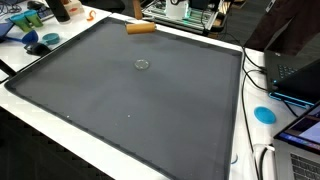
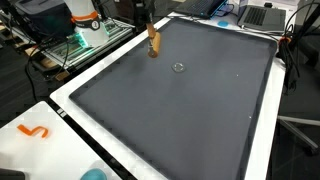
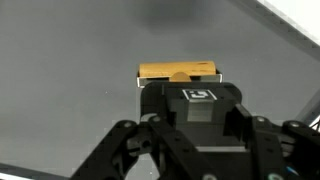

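Observation:
An orange-brown wooden block [image 3: 176,70] lies crosswise at the tip of my gripper in the wrist view, and the fingers are shut on it. Exterior view 2 has the block [image 2: 154,42] hanging under the dark gripper [image 2: 150,26] near the far left edge of the grey board. In exterior view 1 only the block [image 1: 141,28] shows, by the board's far edge; the gripper is out of that picture. Where the fingers meet the block is mostly hidden by the gripper body. How high the block hangs I cannot tell exactly.
A small round silver disc [image 1: 141,64] sits on the otherwise bare grey board [image 1: 150,110]. Blue bowls and tools [image 1: 40,30] crowd the far left. Laptops [image 1: 295,85] and a blue round lid [image 1: 265,115] line the right side.

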